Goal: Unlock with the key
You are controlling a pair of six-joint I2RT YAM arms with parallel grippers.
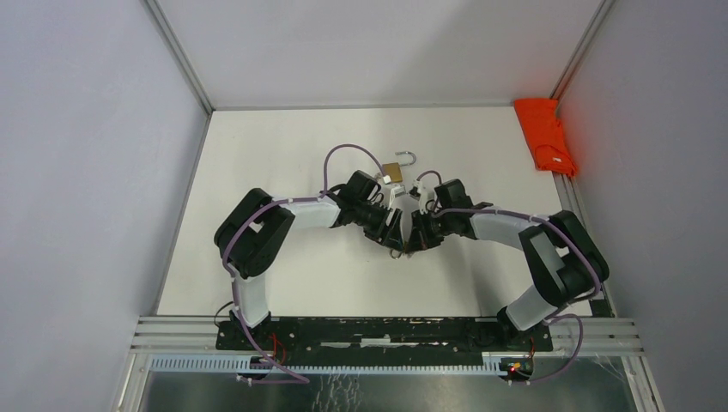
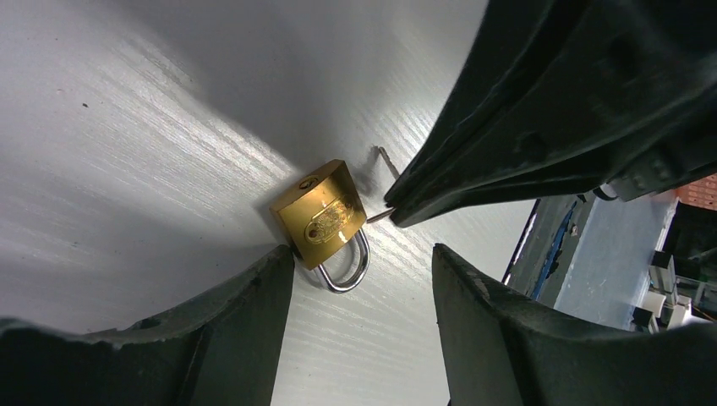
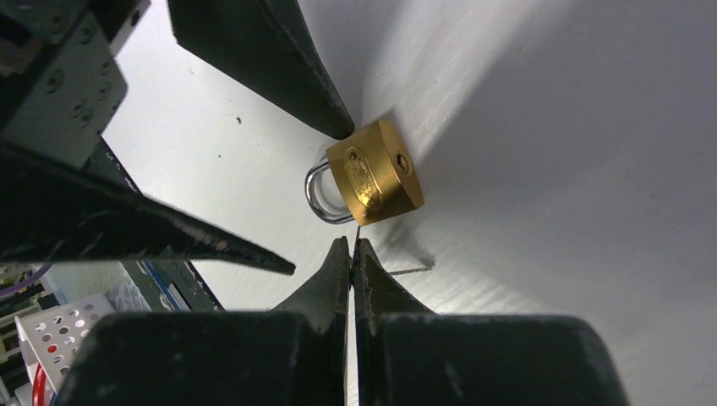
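Note:
A small brass padlock (image 2: 321, 216) lies on the white table with its silver shackle closed. My left gripper is open around it, one finger close against its body and the other well apart. In the right wrist view, the padlock (image 3: 372, 173) shows its keyhole (image 3: 402, 164) on the end face. My right gripper is shut on a thin key (image 3: 358, 232), of which only a narrow edge shows. The key's tip is close to the padlock's lower edge, outside the keyhole; touching or not, I cannot tell.
Farther back on the table lies a larger brass padlock (image 1: 392, 172) with a U-shaped shackle (image 1: 409, 158). An orange cloth (image 1: 546, 137) sits in the far right corner. Both grippers crowd together at mid-table; open table lies to the left and in front.

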